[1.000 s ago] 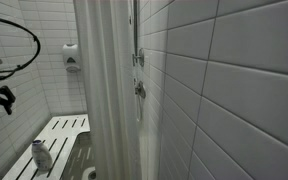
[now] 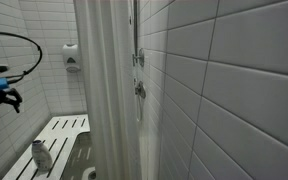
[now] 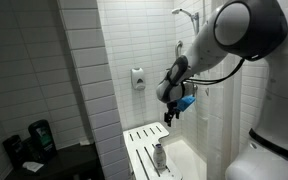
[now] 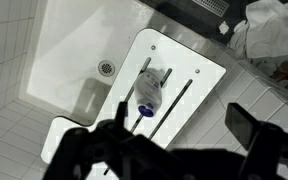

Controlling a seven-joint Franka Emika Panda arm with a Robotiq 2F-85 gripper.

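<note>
A pale bottle stands upright on the white slatted shower bench. From above, in the wrist view, the bottle shows a purple cap and sits between the dark slots of the bench. My gripper is open, its two dark fingers wide apart and nothing held between them. Exterior view 2 has the gripper in the air above the bench, clear of the bottle. At the left edge of exterior view 1, the gripper is only partly visible.
A shower curtain hangs beside the bench. A dispenser is fixed to the tiled back wall. The shower floor with its drain is bare. Dark bottles stand on a black surface outside the stall.
In exterior view 1 the gripper has come a little further right into view and its blue part sits slightly lower. The bottle has stayed in place.
</note>
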